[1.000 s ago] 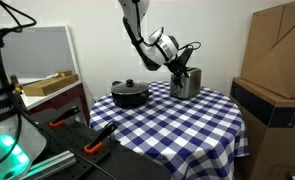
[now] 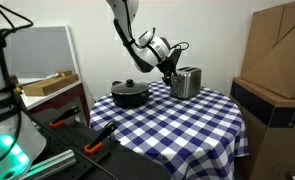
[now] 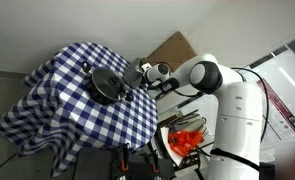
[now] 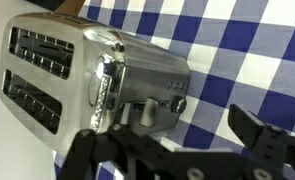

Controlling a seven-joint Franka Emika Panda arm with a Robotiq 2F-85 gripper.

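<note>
A silver toaster (image 2: 190, 82) with long slots stands on the blue-and-white checked tablecloth (image 2: 177, 131). In the wrist view, the end of the toaster (image 4: 137, 85) faces my gripper, showing a lever (image 4: 148, 112) and a small dark knob (image 4: 177, 104). My fingers are spread wide with nothing held between them. One dark finger (image 4: 95, 150) overlaps the toaster's lower edge in this view; whether it touches cannot be told. From outside, my gripper (image 2: 171, 77) is low, close beside the toaster's left end.
A dark lidded pot (image 2: 130, 94) sits on the cloth left of the toaster. Cardboard boxes (image 2: 272, 80) are stacked beyond the table's right side. The front and right of the tablecloth are clear.
My gripper has come left, to beside the toaster's end. The toaster and pot appear unmoved.
</note>
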